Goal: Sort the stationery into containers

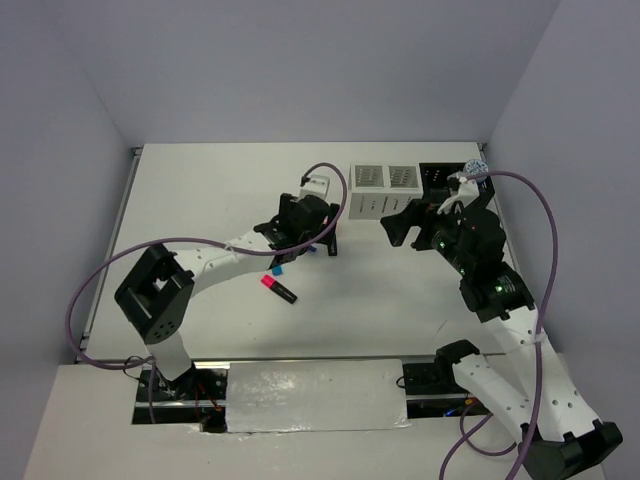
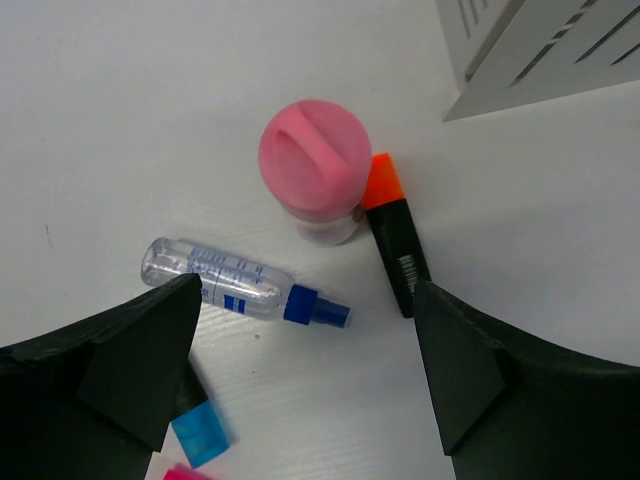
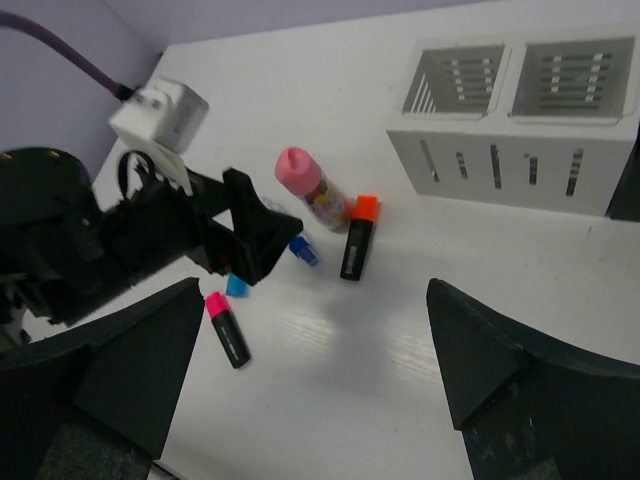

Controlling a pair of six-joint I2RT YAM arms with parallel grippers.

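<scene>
Below my open left gripper is a clear tube with a blue cap [image 2: 240, 282], lying between and beyond its fingers. A pink-capped bottle [image 2: 316, 165] stands upright past the tube, with an orange-and-black highlighter [image 2: 397, 240] beside it. Partly behind the left finger is a blue-ended black highlighter [image 2: 200, 430]. A pink-and-black highlighter [image 3: 229, 330] lies nearer the table front. My right gripper is open too, nothing between its fingers, held in front of the containers. White containers [image 1: 378, 206] stand at the back, a black one [image 1: 437, 172] adjoining on the right.
A round blue-and-white item [image 1: 475, 169] is at the black container's right side, partly behind the right arm. The left arm covers part of the stationery from above. Bare table lies front right and far left.
</scene>
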